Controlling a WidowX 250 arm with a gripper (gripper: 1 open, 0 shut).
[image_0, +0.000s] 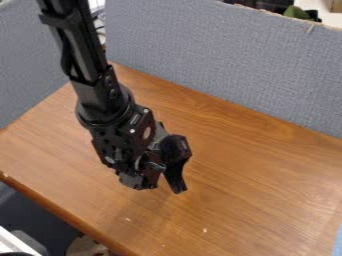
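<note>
My black gripper (173, 180) hangs from the arm over the left-middle of a bare wooden table (254, 190), angled down toward its surface. It appears shut, with nothing visible between its fingers, though the dark parts are hard to make out. No loose object shows on the table.
Grey padded walls (221, 62) line the back and left of the table. The right half of the tabletop is clear. Some clutter lies off the table at the bottom left and behind the back wall at top right.
</note>
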